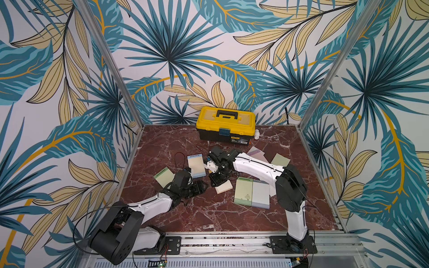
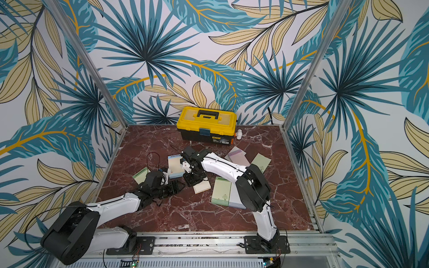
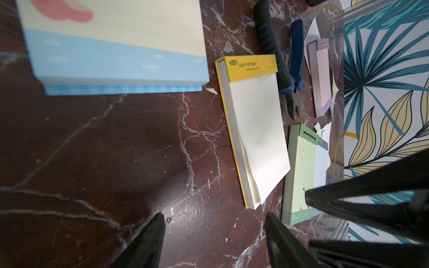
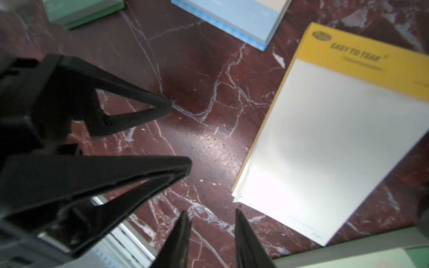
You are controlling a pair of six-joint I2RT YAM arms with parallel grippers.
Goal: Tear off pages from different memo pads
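Observation:
A yellow-topped memo pad (image 3: pixel 250 129) lies on the table, its lower corner's sheets slightly lifted. My open left gripper is near its lower end, nothing between the fingers. My right gripper hangs just beside that corner in the right wrist view, fingertips apart and empty. Near this pad lie a blue-banded pad (image 3: pixel 116 44), a green pad (image 1: pixel 242 191) beside a pale grey pad (image 1: pixel 260 196), a pink pad (image 3: pixel 318 76) and another green pad (image 1: pixel 163 176).
Blue-handled cutters (image 3: pixel 295 53) lie behind the yellow-topped pad. A yellow toolbox (image 1: pixel 225 125) stands at the back, beside a small white object (image 1: pixel 257 134). Bare table (image 1: pixel 187 216) shows at the front.

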